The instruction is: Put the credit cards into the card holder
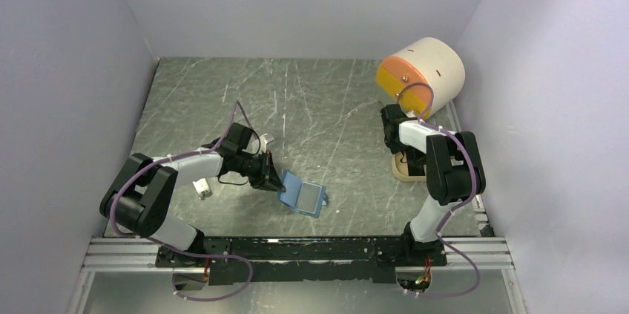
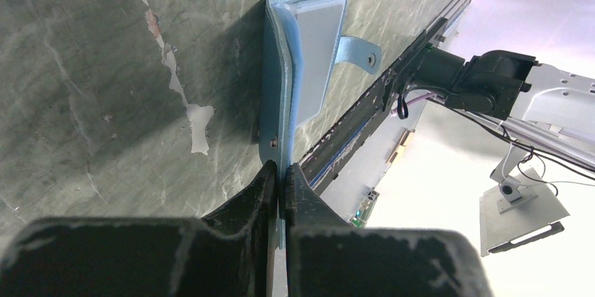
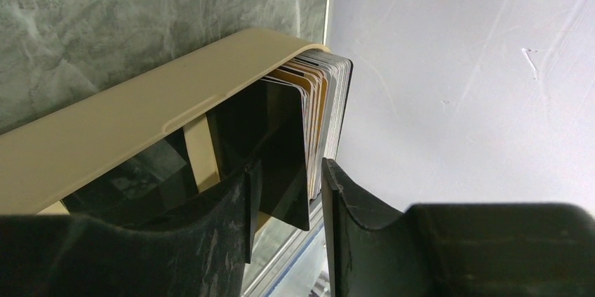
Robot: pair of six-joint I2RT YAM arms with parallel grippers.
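The blue card holder [image 1: 310, 197] lies open on the table; my left gripper is shut on its upright blue flap [image 2: 288, 86]. In the right wrist view, a stack of cards [image 3: 323, 114] stands at the far end of a beige box [image 3: 126, 114], with a black card [image 3: 273, 135] at the front of the stack. My right gripper is part open at that black card's near side, its fingertips apart; I cannot tell that it touches any card.
A cream cylinder with an orange and yellow front [image 1: 434, 69] stands at the back right, behind the right arm. The middle and back left of the table are clear. Walls bound the table closely on the right.
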